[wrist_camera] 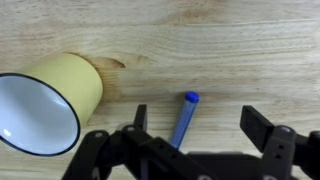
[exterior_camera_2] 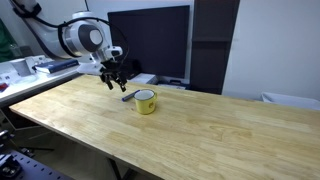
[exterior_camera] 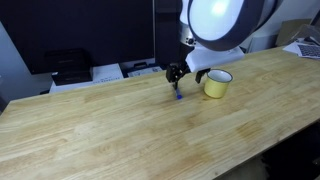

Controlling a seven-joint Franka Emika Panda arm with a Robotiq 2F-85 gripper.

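Note:
A marker with a blue end (wrist_camera: 184, 119) lies on the wooden table, slanted in the wrist view, its lower part hidden behind the gripper. My gripper is above it, fingers parted on either side of the marker and nothing gripped. Exterior view 1 has the gripper (exterior_camera: 185, 75) low over the table, just behind the marker's visible blue end (exterior_camera: 179, 95). From the other side, the dark marker (exterior_camera_2: 128, 97) rests a little below and to the right of the gripper (exterior_camera_2: 113, 84).
A yellow mug (exterior_camera: 217, 84) with a white inside stands close to the marker; it fills the left of the wrist view (wrist_camera: 62, 92). Much of the wooden table (exterior_camera: 90, 130) is bare. Dark panels and small boxes line the back edge.

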